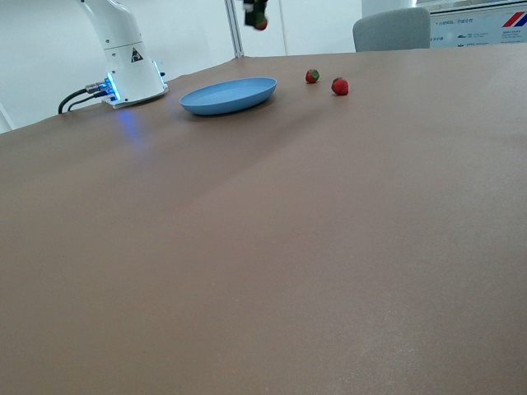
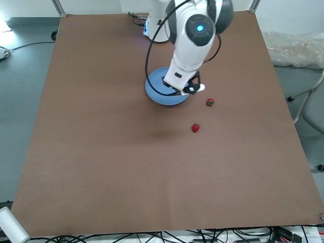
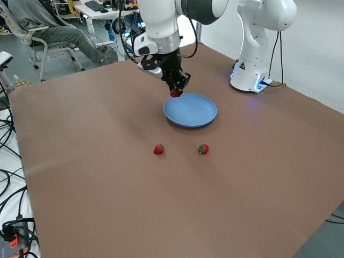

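Observation:
My gripper (image 3: 176, 90) hangs over the blue plate (image 3: 190, 110), shut on a red strawberry (image 3: 174, 93), which shows below its dark fingers in the right view and at the upper edge of the top view (image 1: 262, 23). In the left view the arm hides much of the plate (image 2: 161, 97). Two more strawberries lie on the brown table in front of and beside the plate, one (image 2: 196, 127) nearer the left camera, the other (image 2: 210, 102) farther back.
The base of my own white arm (image 3: 252, 64) stands at the table edge behind the plate, with cables. The rest of the brown tabletop (image 2: 152, 177) is clear. A grey chair (image 2: 314, 106) and cables lie beyond the edges.

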